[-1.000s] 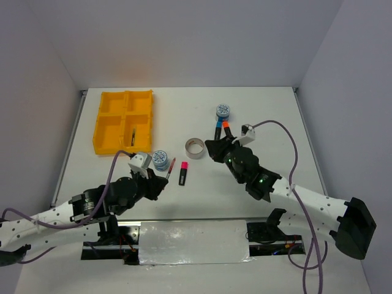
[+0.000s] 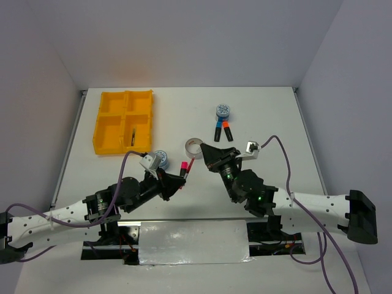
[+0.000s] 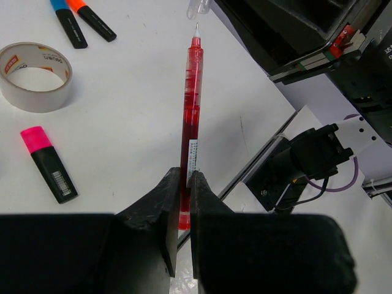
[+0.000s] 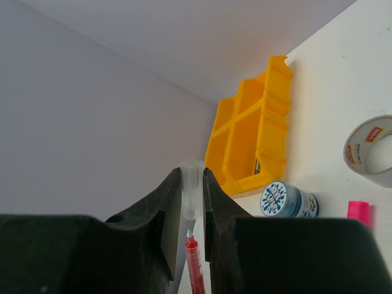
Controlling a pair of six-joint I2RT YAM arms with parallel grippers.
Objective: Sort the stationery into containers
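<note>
A red pen (image 3: 192, 86) stands upright in my left gripper, its fingers closed round the lower barrel, tip uncovered. My right gripper is shut on a clear cap (image 4: 190, 193), just above the pen's tip. On the table lie a pink highlighter (image 3: 52, 168), blue (image 3: 67, 24) and orange (image 3: 95, 21) highlighters, a tape roll (image 3: 37, 95) and a blue jar (image 4: 282, 199). The yellow sectioned container (image 2: 123, 95) is at the back left, with a thin dark item in one compartment.
Another blue jar (image 2: 223, 111) stands at the back middle. The right side of the table (image 2: 275, 116) and the back middle around the jar are mostly bare. Walls enclose the table at the back and sides.
Since about a second ago, my left gripper and pen have moved right, and my right gripper has shifted left and slightly down in the top view, bringing them closer.
</note>
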